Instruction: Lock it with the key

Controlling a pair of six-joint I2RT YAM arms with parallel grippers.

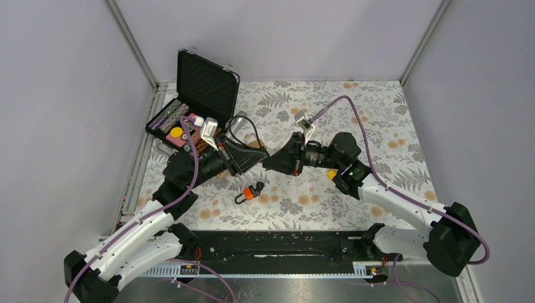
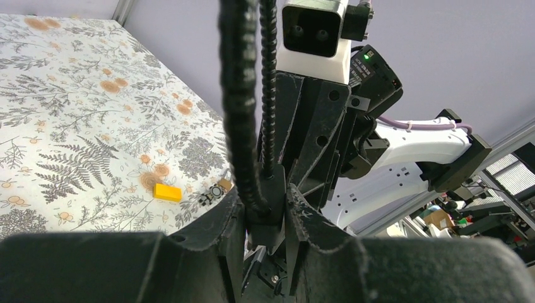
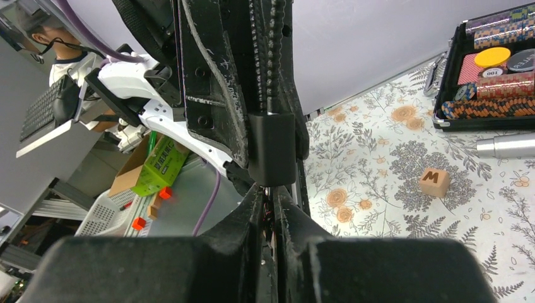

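A black cable lock (image 1: pixel 247 118) loops up between my two grippers, which meet tip to tip above the table. My left gripper is shut on its black body (image 2: pixel 268 224), with two braided cable strands rising from it. My right gripper faces it, shut on something thin and dark just below the lock body (image 3: pixel 271 148); whether this is the key, and how far it is inserted, is hidden by the fingers.
An open case of chips (image 1: pixel 170 126) sits back left, with a silver cylinder (image 3: pixel 505 147) beside it. A wooden block (image 3: pixel 434 181), a yellow block (image 2: pixel 166 192) and an orange-and-black item (image 1: pixel 249 194) lie on the patterned table (image 1: pixel 296 208).
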